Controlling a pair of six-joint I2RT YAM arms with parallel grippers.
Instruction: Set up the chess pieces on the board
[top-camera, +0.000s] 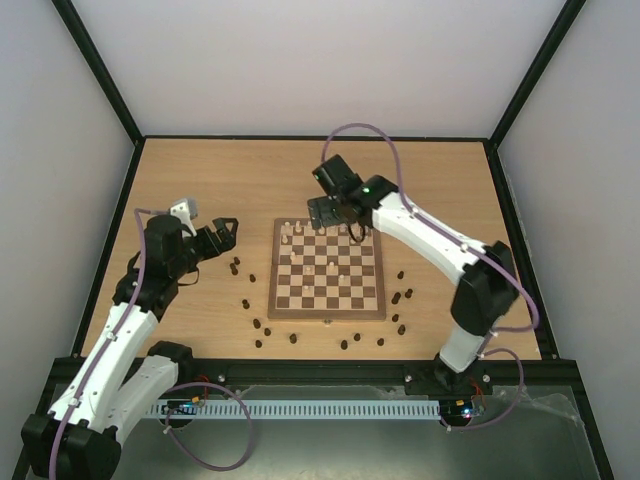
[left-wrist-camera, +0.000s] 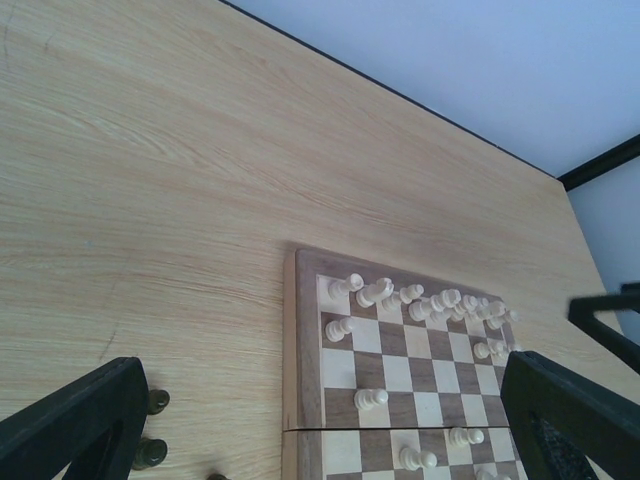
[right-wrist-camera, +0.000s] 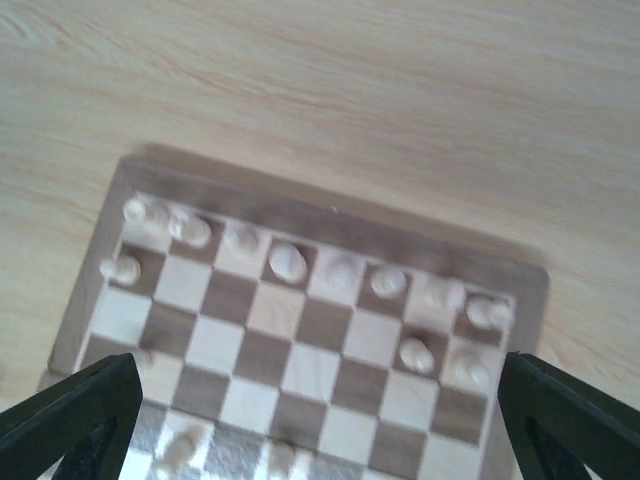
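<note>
The chess board (top-camera: 327, 313) lies in the middle of the table. White pieces fill its back row, among them a tall one (right-wrist-camera: 287, 262); a white pawn (right-wrist-camera: 416, 354) and a few others stand in front of that row. More white pieces, such as one pawn (left-wrist-camera: 370, 398), are scattered over the middle squares. Several dark pieces (top-camera: 402, 295) rest on the table around the board. Over the board's back edge, my right gripper hangs open, nothing between its fingers. My left gripper is open and empty, left of the board.
Two dark pieces (left-wrist-camera: 150, 453) show near my left gripper's finger in the left wrist view. Behind the board the table (top-camera: 230, 175) is bare. The right forearm (top-camera: 430, 240) reaches across the board's back right side.
</note>
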